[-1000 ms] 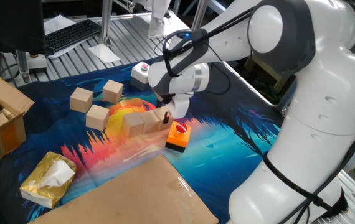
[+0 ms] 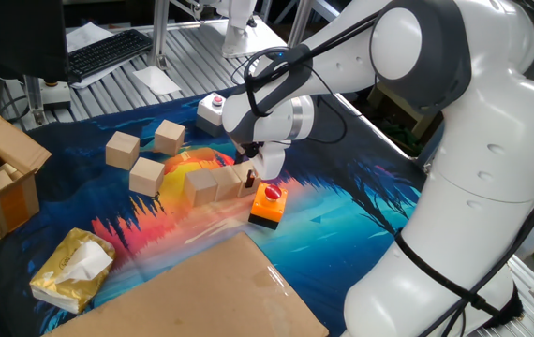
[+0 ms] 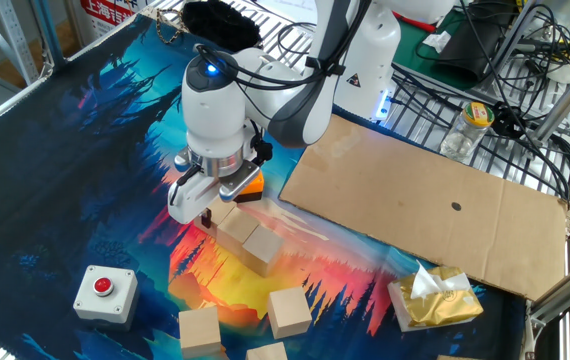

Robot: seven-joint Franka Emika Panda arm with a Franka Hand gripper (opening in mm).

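Note:
Three plain wooden blocks stand in a touching row on the printed mat: an outer block [image 2: 200, 188], a middle block [image 2: 227, 183] and an end block [image 2: 245, 171]. My gripper [image 2: 249, 177] is down at the end block, its white body tilted over it. A dark fingertip shows against that block's side; in exterior view 2 the gripper [image 3: 208, 217] partly covers the same block [image 3: 219, 212]. The other finger is hidden, so whether the fingers are closed on the block does not show. Three loose blocks [image 2: 146, 176], sit apart from the row.
An orange box with a red button [image 2: 269, 204] stands close beside the gripper. A white button box [image 2: 211, 113] is farther back. A cardboard sheet [image 3: 415, 195], a tissue pack [image 2: 74, 271] and an open carton of blocks [image 2: 12, 203] lie around the mat.

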